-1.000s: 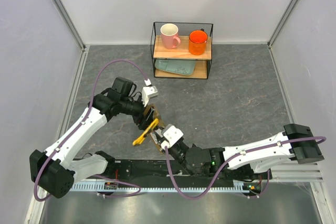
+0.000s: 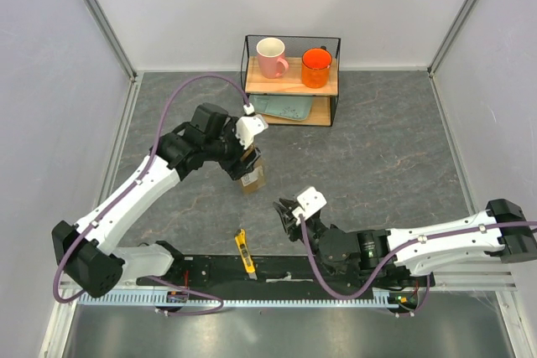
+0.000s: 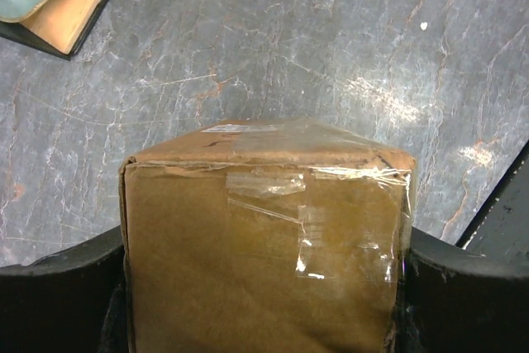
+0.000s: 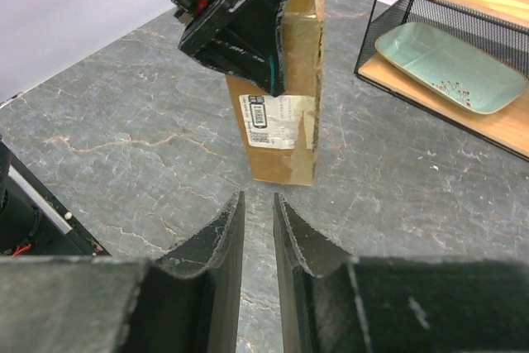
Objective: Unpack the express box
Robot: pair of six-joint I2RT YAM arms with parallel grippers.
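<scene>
My left gripper (image 2: 245, 162) is shut on the brown cardboard box (image 2: 253, 180), one finger on each side, and holds it upright. In the left wrist view, the box's flat end faces the camera, with clear tape wrinkled along its top edge. A white printed label (image 4: 272, 121) shows on the box in the right wrist view; that view cuts off its upper part. My right gripper stands apart from the box, slightly open, with nothing between its fingertips. The yellow knife (image 2: 244, 251) lies near the table's front edge.
A two-tier rack (image 2: 334, 98) stands at the back, with a pink mug (image 2: 271, 60) and an orange mug (image 2: 315, 70) on top. A pale green tray (image 2: 284, 107) lies on its lower shelf. The table's right side is clear.
The yellow knife, about a second ago by the box, now lies on the table. The right gripper has drawn away to the right; the left has carried the box up and back.
</scene>
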